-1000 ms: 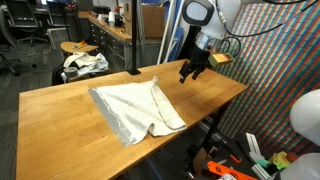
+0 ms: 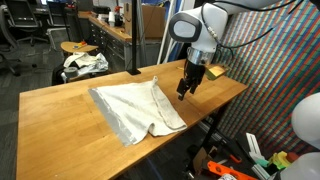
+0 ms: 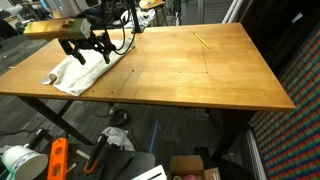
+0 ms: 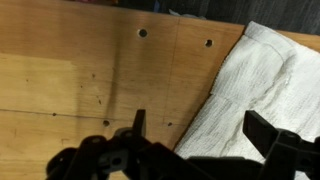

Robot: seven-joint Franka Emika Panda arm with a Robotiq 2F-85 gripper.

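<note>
A white cloth (image 2: 138, 107) lies spread on the wooden table, one side folded over and its edges uneven. In the second exterior view the cloth (image 3: 85, 70) is partly hidden behind my arm. My gripper (image 2: 188, 90) hangs above the table, to the right of the cloth in the first exterior view. From the wrist, the cloth (image 4: 250, 90) fills the right side, with part of it below the space between the fingers. My gripper is open and nothing is between its fingers.
Bare tabletop (image 2: 55, 120) stretches left of the cloth. A thin yellow stick (image 3: 202, 41) lies on the table in the second exterior view. An open cardboard box (image 3: 190, 168) stands on the floor below the table.
In the first exterior view, my arm has come lower and slightly left, closer to the tabletop beside the cloth. The cloth lies as before.
</note>
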